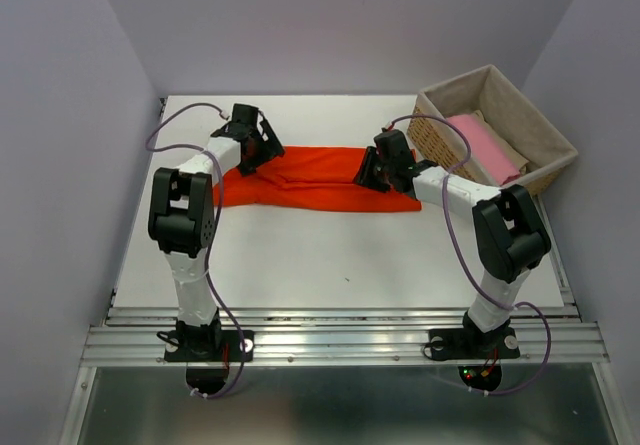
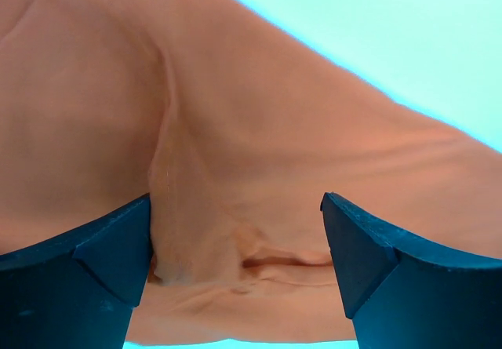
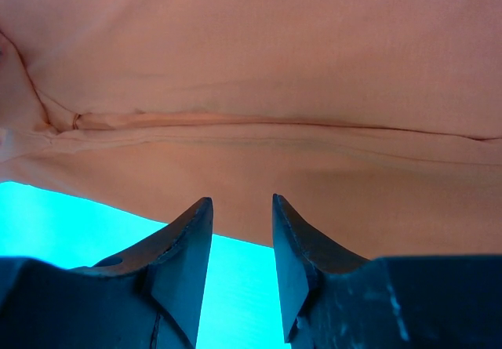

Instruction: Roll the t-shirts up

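An orange-red t-shirt [image 1: 325,194] lies as a wide strip across the white table, with a long fold running along it. Over its left part is my left gripper [image 1: 268,155], open; in the left wrist view a raised ridge of cloth [image 2: 192,239] stands between the spread fingers, beside the left one. My right gripper [image 1: 366,174] hovers at the shirt's right part. In the right wrist view its fingers [image 3: 184,263] are part open, nothing gripped between them, pointing at the cloth's edge below the fold [image 3: 259,133].
A wicker basket [image 1: 450,103] with a light lining stands at the back right, holding a folded pink cloth [image 1: 484,148] and a tan one. Bare white table [image 1: 300,265] lies in front of the shirt.
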